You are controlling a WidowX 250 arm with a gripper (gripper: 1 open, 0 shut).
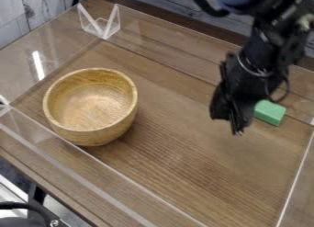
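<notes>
My black gripper (225,111) hangs over the right part of the wooden table (172,175), at the end of the arm that reaches down from the top right. I see nothing held in it; it looks shut, though blurred. Just behind it on the right lies a green block (269,113), partly hidden by the gripper. A round tan bowl (90,130) stands on the left.
A small clear plastic or wire item (101,24) is at the back left. The middle and front of the table are bare. A dark edge runs along the lower left.
</notes>
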